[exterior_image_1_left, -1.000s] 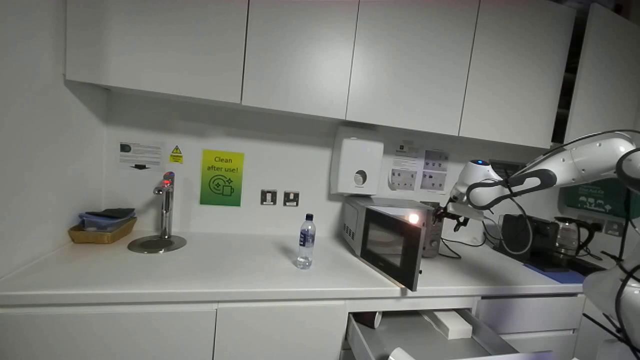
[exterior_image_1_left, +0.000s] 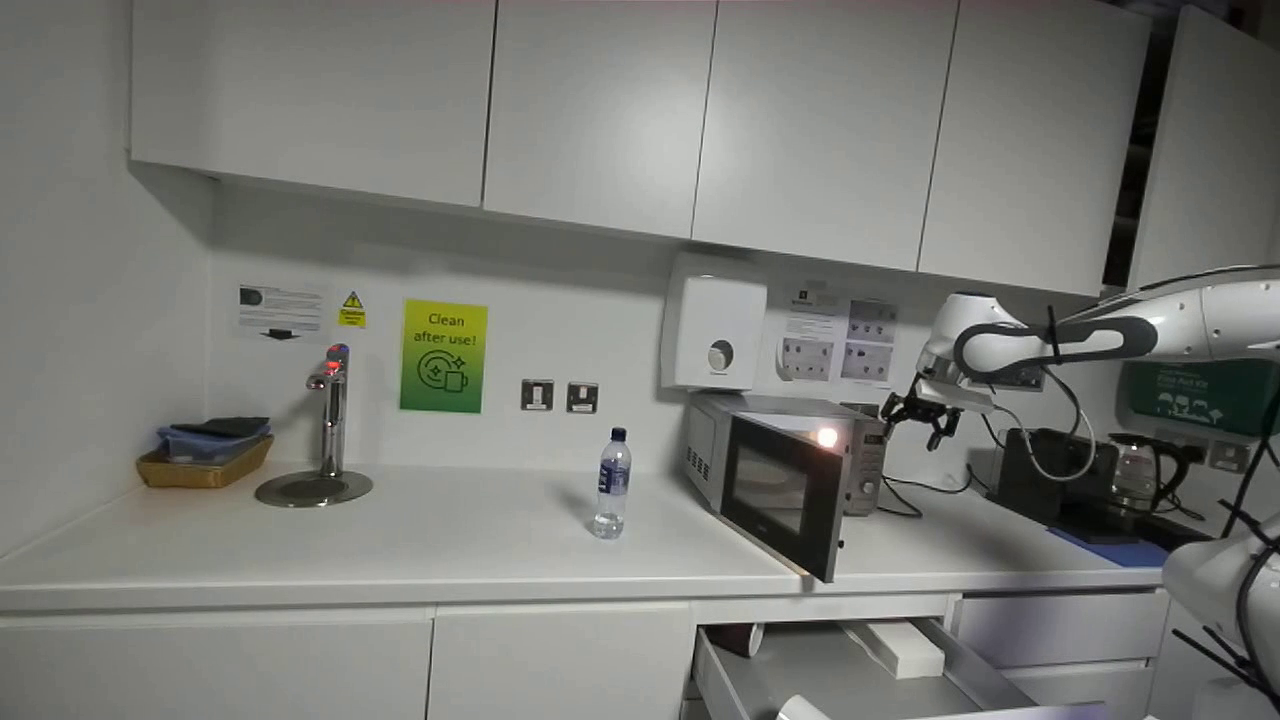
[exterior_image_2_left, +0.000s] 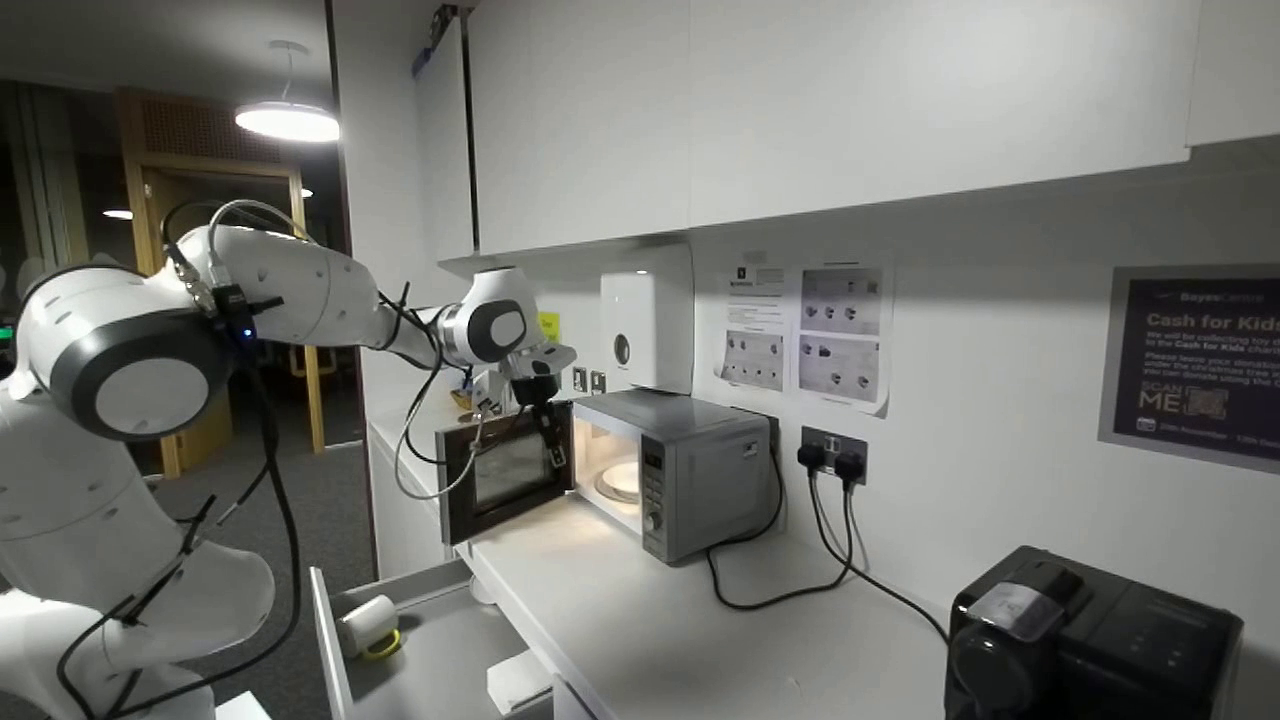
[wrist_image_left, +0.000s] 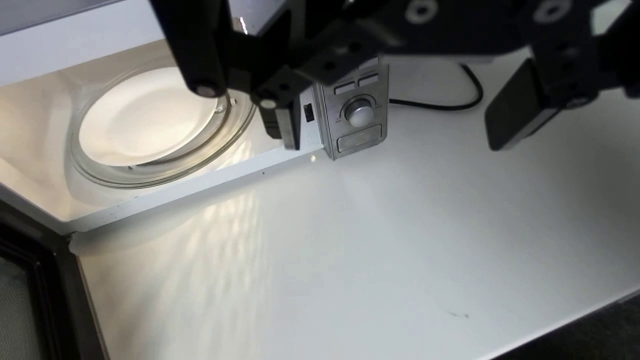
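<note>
In front of the microwave (exterior_image_2_left: 720, 468), whose door (exterior_image_1_left: 780, 492) is swung wide, my gripper (exterior_image_1_left: 909, 427) hangs above the counter. Its two fingers (wrist_image_left: 520, 108) are spread apart in the wrist view, and nothing is between them. A white plate (wrist_image_left: 147, 117) lies on the glass turntable (wrist_image_left: 174, 171) inside the lit cavity, to the left of the fingers. The control knob (wrist_image_left: 360, 113) shows beyond the gap between them.
Below the counter (exterior_image_2_left: 672, 636) a drawer (exterior_image_2_left: 426, 672) stands pulled out, with a white mug (exterior_image_2_left: 368, 625) on its side and a white box (exterior_image_2_left: 518, 682) in it. A water bottle (exterior_image_1_left: 612, 486) is left of the microwave. A coffee machine (exterior_image_2_left: 1080, 648) occupies the far right.
My gripper has risen and its wrist has turned to point more downward. The microwave door, bottle and drawer are where they were.
</note>
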